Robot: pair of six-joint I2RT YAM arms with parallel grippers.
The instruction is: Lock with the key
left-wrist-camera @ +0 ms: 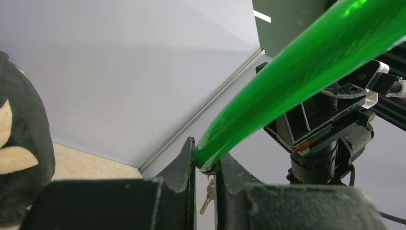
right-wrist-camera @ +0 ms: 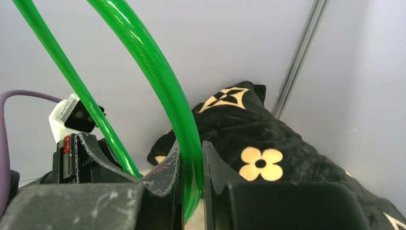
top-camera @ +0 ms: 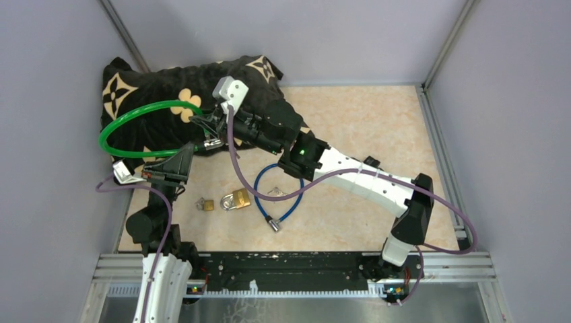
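Note:
A green cable lock [top-camera: 121, 127] is held up in a loop between both arms, its metal lock cylinder [top-camera: 214, 143] at the right end of the loop. My left gripper [top-camera: 190, 152] is shut on the green cable near that cylinder. In the left wrist view, a key [left-wrist-camera: 208, 197] hangs behind the left fingers [left-wrist-camera: 179, 167]. The right gripper [top-camera: 199, 121] is shut on the cable's other end; in the right wrist view the green tube [right-wrist-camera: 184, 124] runs down between its fingers. Whether that end sits inside the cylinder is hidden.
On the table lie a small brass padlock [top-camera: 208, 204], a larger brass padlock [top-camera: 240, 198], a blue cable lock [top-camera: 257, 183] and small keys [top-camera: 277, 192]. A dark patterned cushion [top-camera: 161, 84] stands behind the loop. The table's right side is mostly clear.

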